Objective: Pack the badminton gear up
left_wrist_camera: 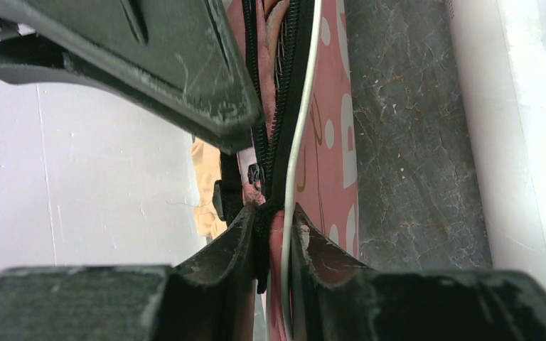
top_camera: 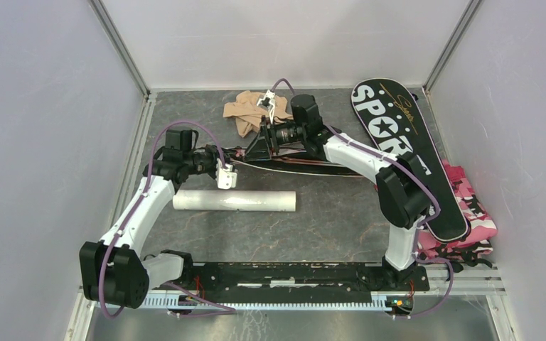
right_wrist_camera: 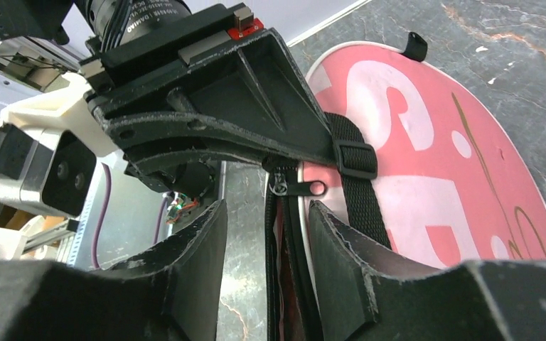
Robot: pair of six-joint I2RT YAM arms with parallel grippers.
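A long pink-and-black racket bag (top_camera: 320, 168) lies sideways across the middle, its zip edge upward. My left gripper is shut on the bag's left end, pinching zip tape, pink fabric and white piping. My right gripper is part open over that end, beside the left one, with the zipper edge and pull (right_wrist_camera: 295, 188) between or just beyond its fingers. A black strap with buckle (right_wrist_camera: 355, 160) lies on the pink face (right_wrist_camera: 441, 185).
A white tube (top_camera: 234, 200) lies in front of the bag. A tan cloth (top_camera: 245, 106) lies behind. A black SPORT bag (top_camera: 405, 135) rests on pink camouflage fabric (top_camera: 469, 220) at the right. The front centre is clear.
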